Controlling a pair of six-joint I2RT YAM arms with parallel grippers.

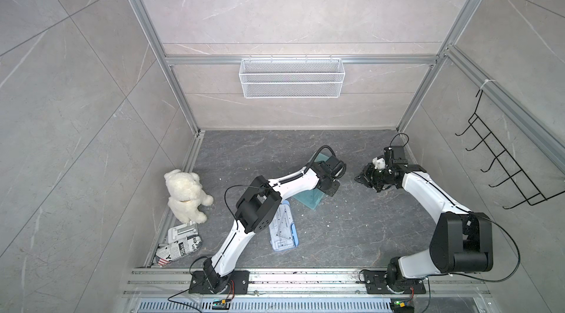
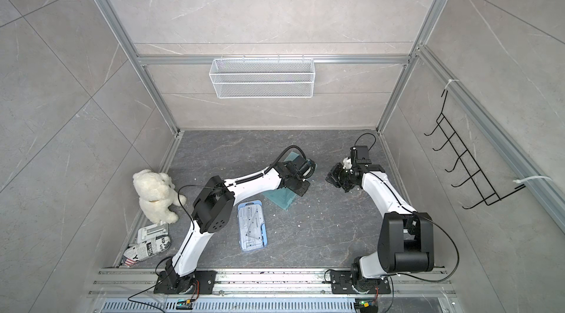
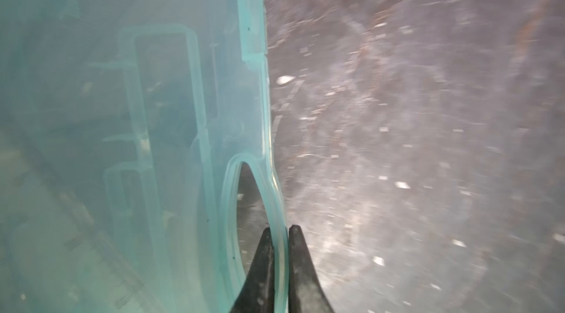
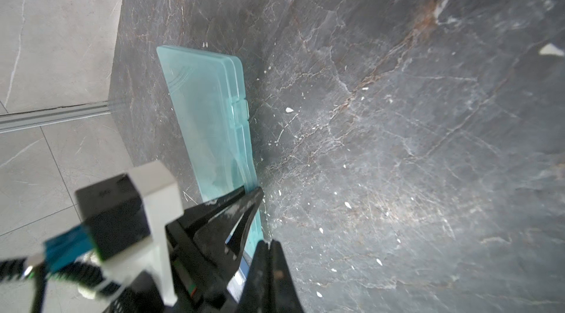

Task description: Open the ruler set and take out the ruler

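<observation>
A translucent teal ruler case (image 1: 309,198), also seen in the right wrist view (image 4: 203,118), is held closed just above mid-table beneath my left arm. My left gripper is shut on the case's looped right edge, near its handle opening. My right gripper is shut with nothing between its fingers; it hangs to the right of the case, apart from it. A blue-edged clear case (image 2: 252,227) with small parts inside lies in front of the left arm.
A white teddy bear (image 1: 187,195) and a printed bag (image 1: 176,249) sit along the left wall. A white mesh basket (image 1: 291,77) hangs on the back wall, a black hook rack (image 1: 497,157) on the right. The table's back is clear.
</observation>
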